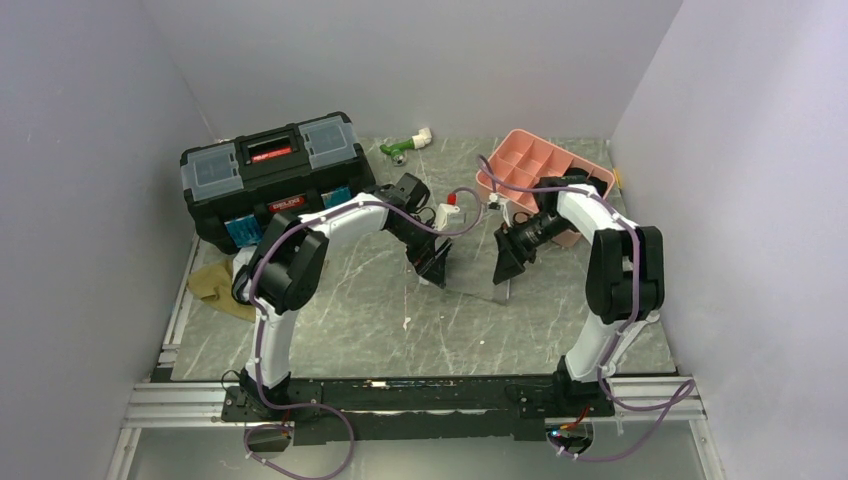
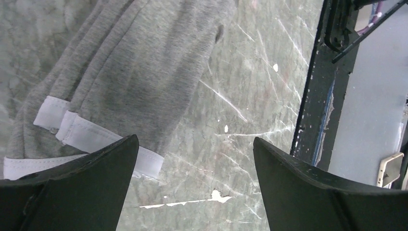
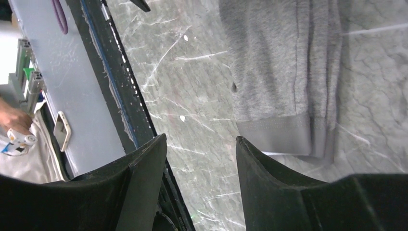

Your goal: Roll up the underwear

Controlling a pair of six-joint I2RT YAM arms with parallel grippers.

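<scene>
Grey underwear (image 1: 472, 272) lies flat on the marbled table between my two grippers, folded into a long strip. In the left wrist view its white-banded end shows, the grey cloth (image 2: 144, 82) running up and away. The right wrist view shows its other end, with a grey band (image 3: 279, 134) and layered folds. My left gripper is open above the white-banded end, nothing between its fingers. My right gripper stands part open beside the other end, its fingers apart and empty. From above, the left gripper (image 1: 434, 282) hides part of the cloth.
A black toolbox (image 1: 275, 175) occupies the back left, with an olive cloth (image 1: 220, 292) below it. A pink divided organizer (image 1: 530, 152) stands at the back right, close to the right arm. The table's front middle is mostly clear.
</scene>
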